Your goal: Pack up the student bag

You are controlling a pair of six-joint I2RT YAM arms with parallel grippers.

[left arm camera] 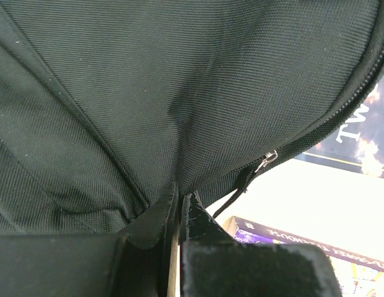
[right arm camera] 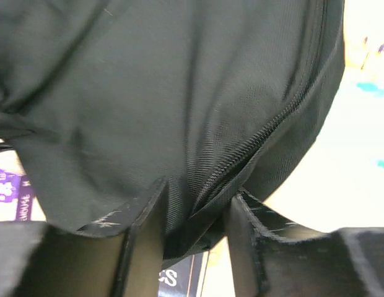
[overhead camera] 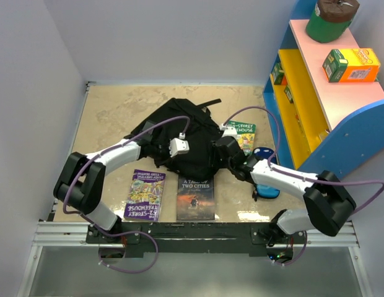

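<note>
A black bag (overhead camera: 187,124) lies at the middle of the table. My left gripper (overhead camera: 161,158) is shut at its lower left, fabric filling the left wrist view. My right gripper (overhead camera: 215,159) is at the bag's right side, around a zippered edge (right arm camera: 254,145); whether it grips it is unclear. A purple Treehouse book (overhead camera: 144,201) and the "A Tale of Two Cities" book (overhead camera: 196,201) lie in front. A green Treehouse book (overhead camera: 244,130) and a blue case (overhead camera: 266,192) lie to the right, partly behind my right arm.
A blue shelf unit (overhead camera: 359,139) with boxes (overhead camera: 351,65) and a green container (overhead camera: 328,25) stands at the right. Bare table (overhead camera: 102,114) shows at the back left.
</note>
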